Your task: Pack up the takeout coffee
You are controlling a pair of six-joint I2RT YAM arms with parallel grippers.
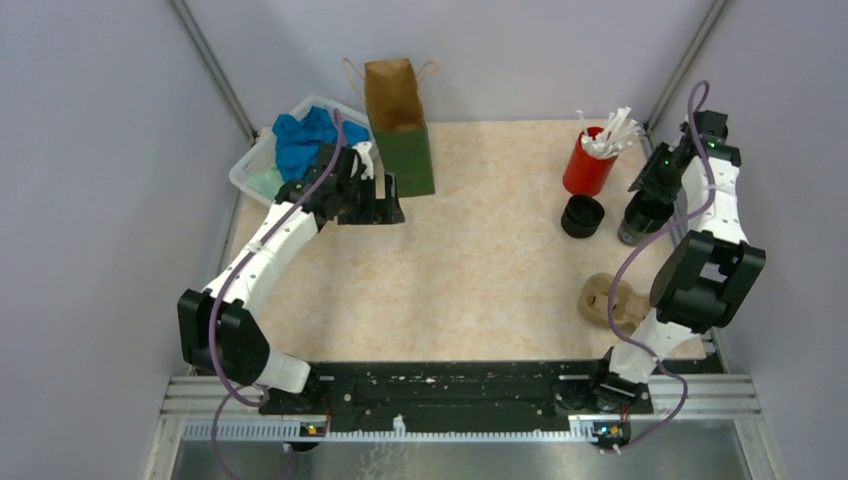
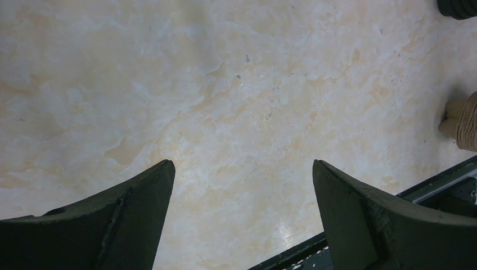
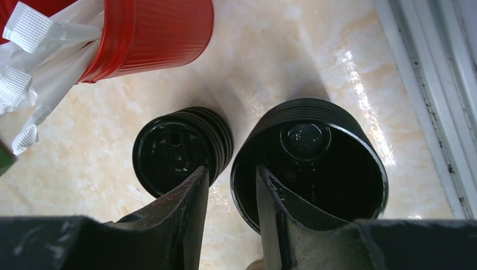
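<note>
My right gripper is over the tall dark cup stack [image 3: 309, 112] at the table's right, its fingers part open near that stack's left rim. A shorter stack of black lids [image 3: 177, 149] sits just left of it. Behind stands a red container [image 1: 582, 170] of wrapped straws [image 1: 610, 140]. A cardboard cup carrier [image 1: 595, 298] lies at the front right. The green and brown paper bag [image 1: 405, 155] stands at the back. My left gripper [image 1: 385, 200] stands open over bare table, left of centre.
A white bin [image 1: 250, 170] with blue cloth [image 1: 305, 140] is at the back left. The table's middle [image 1: 470, 260] is clear. Metal rails run beside the right edge, close to the cup stack.
</note>
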